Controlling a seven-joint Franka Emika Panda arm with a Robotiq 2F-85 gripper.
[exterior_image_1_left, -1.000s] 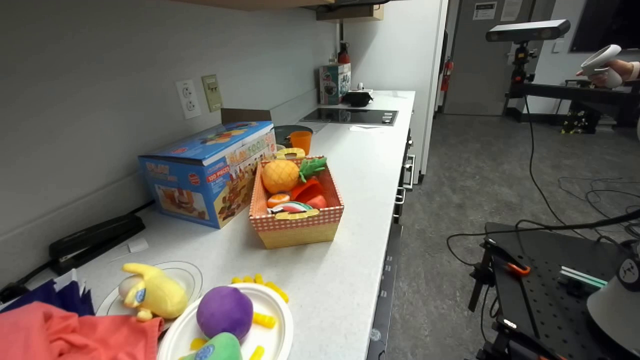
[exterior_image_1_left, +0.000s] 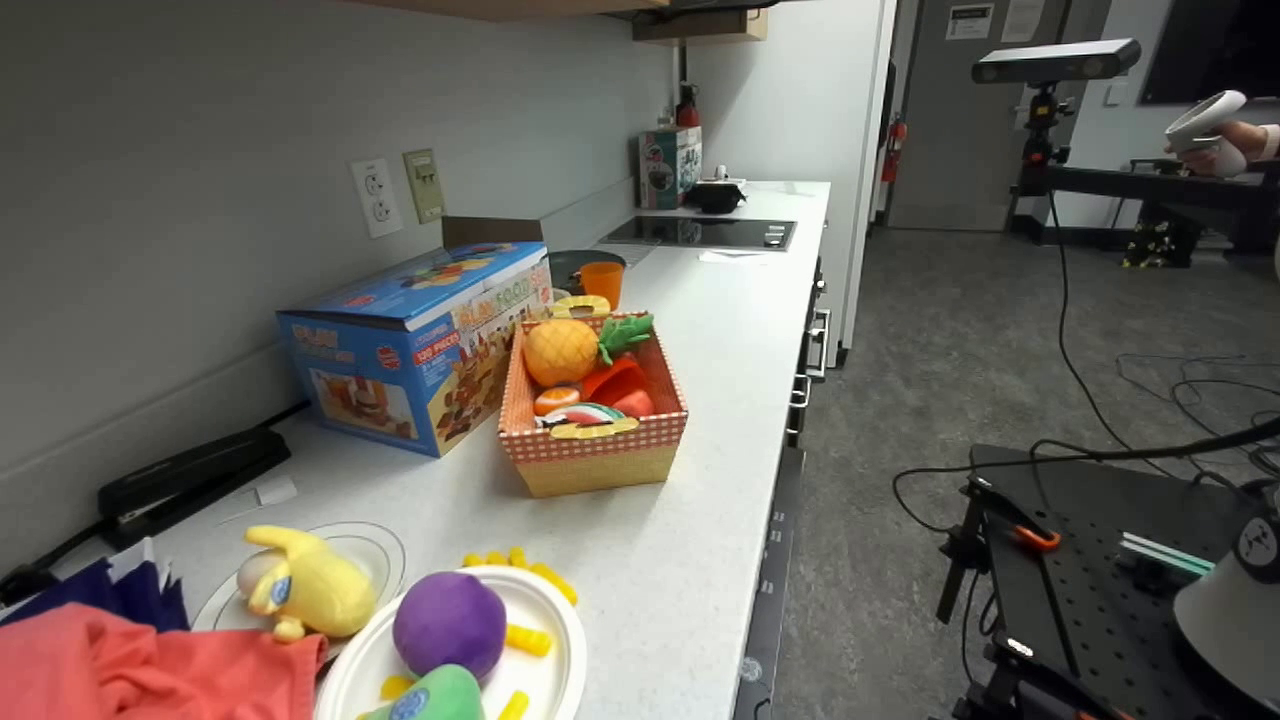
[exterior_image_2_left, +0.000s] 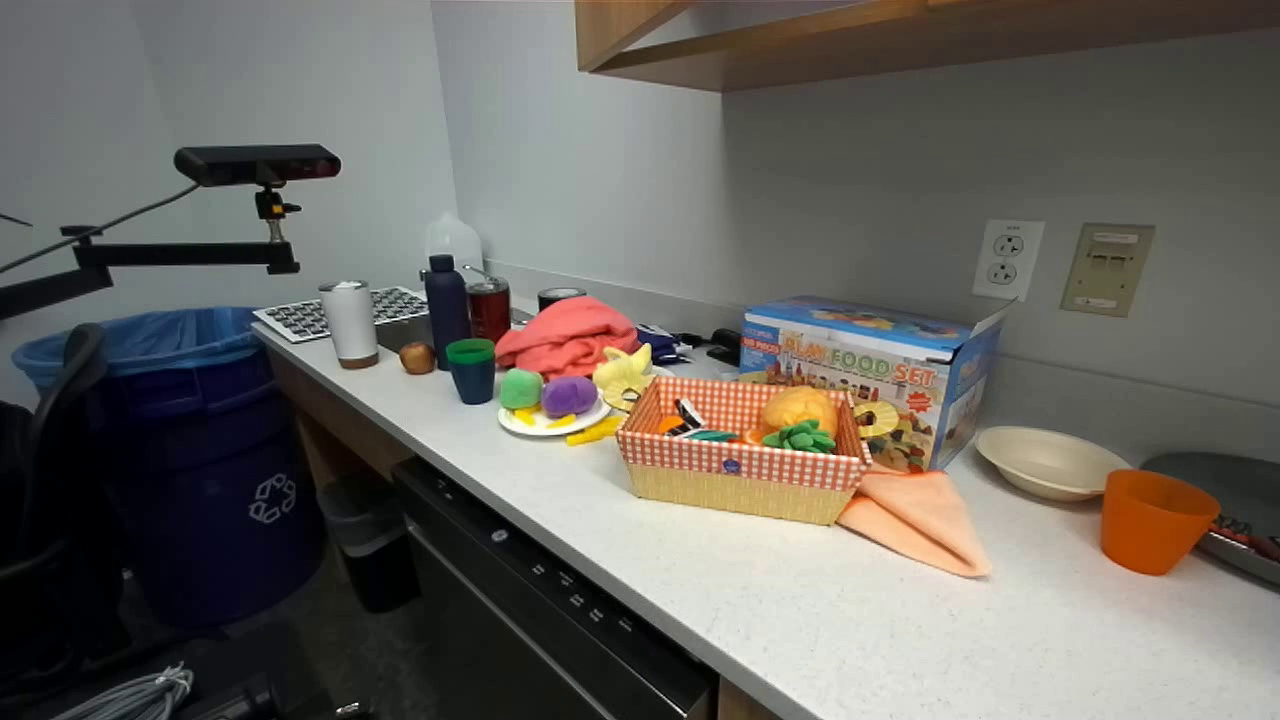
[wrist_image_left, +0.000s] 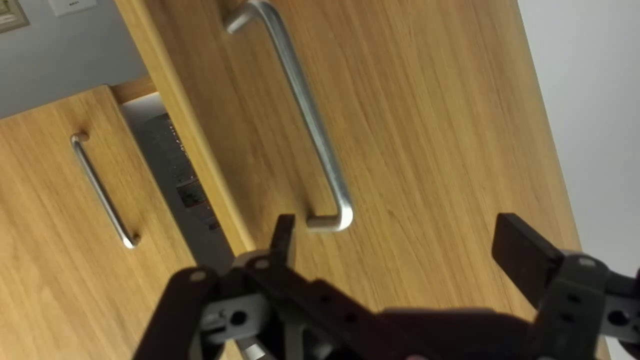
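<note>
In the wrist view my gripper stands open, its two dark fingers wide apart and nothing between them. It faces a wooden cabinet door (wrist_image_left: 420, 150) bearing a silver bar handle (wrist_image_left: 312, 120). The handle's lower end appears between the fingers, nearer the left one, and no contact with it shows. This door stands ajar, with a dark gap along its left edge. Beyond the gap is a second wooden door (wrist_image_left: 54, 240) with a smaller-looking handle (wrist_image_left: 102, 192). Neither exterior view shows the gripper; only the arm's white base (exterior_image_1_left: 1236, 624) is visible at the right.
On the counter (exterior_image_1_left: 720, 480) are a checked basket (exterior_image_1_left: 600, 468) of toy food, a blue play-food box (exterior_image_1_left: 360, 348), a white plate (exterior_image_1_left: 564, 648) with plush toys, and an orange cup (exterior_image_2_left: 1152, 522). The wooden cabinet (exterior_image_2_left: 900, 54) hangs above the counter.
Nothing on the counter has moved in exterior view 1. The hand-held white controller at the far right has shifted very slightly.
</note>
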